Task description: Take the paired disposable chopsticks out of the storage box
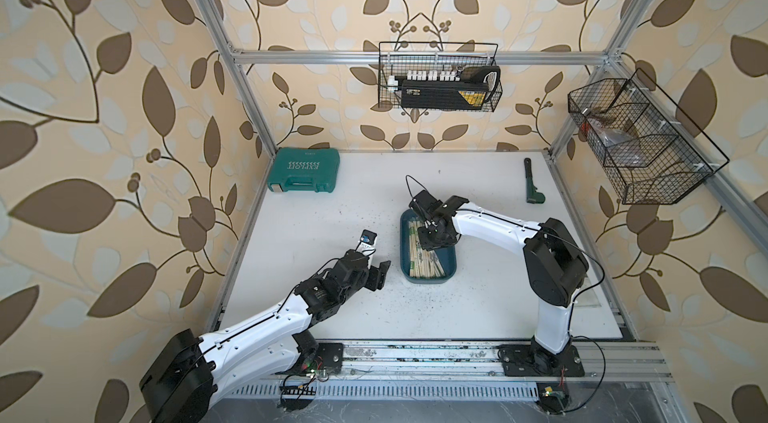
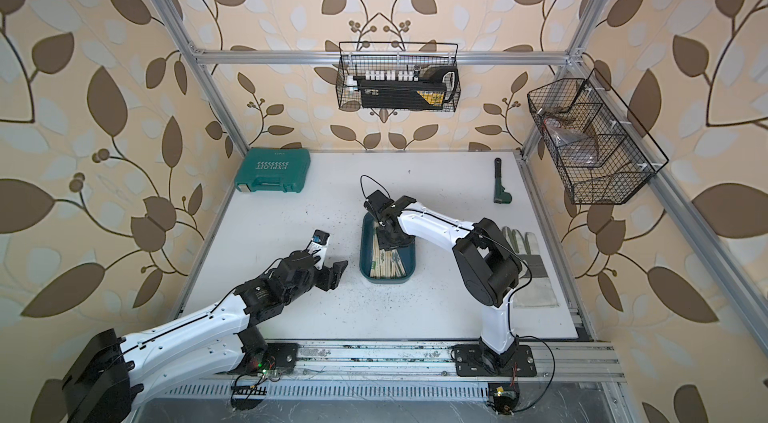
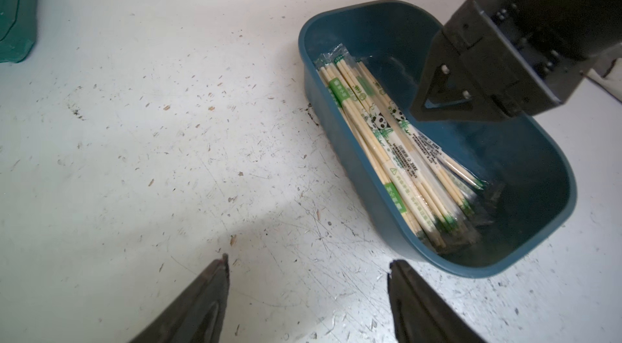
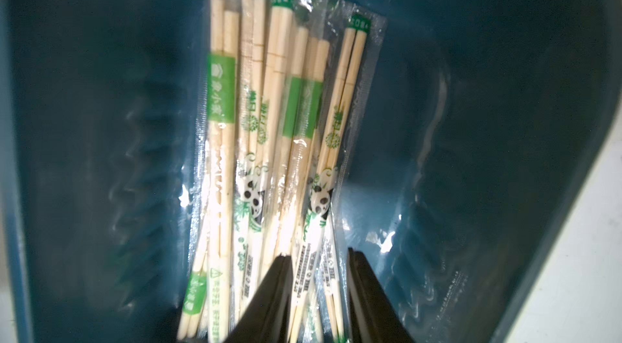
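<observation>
The dark teal storage box (image 3: pixel 531 194) holds several wrapped pairs of chopsticks (image 4: pixel 220 200), some with green bands, some with panda prints, lying lengthwise. My right gripper is over the inside of the box, its fingers parted above the chopsticks, with nothing seen held between them. My left gripper hovers over the bare table left of the box, open, with nothing between its fingers.
A green case (image 1: pixel 304 169) lies at the back left and a dark green tool (image 1: pixel 532 183) at the back right. Gloves (image 2: pixel 532 263) lie at the right edge. Wire baskets hang on the frame.
</observation>
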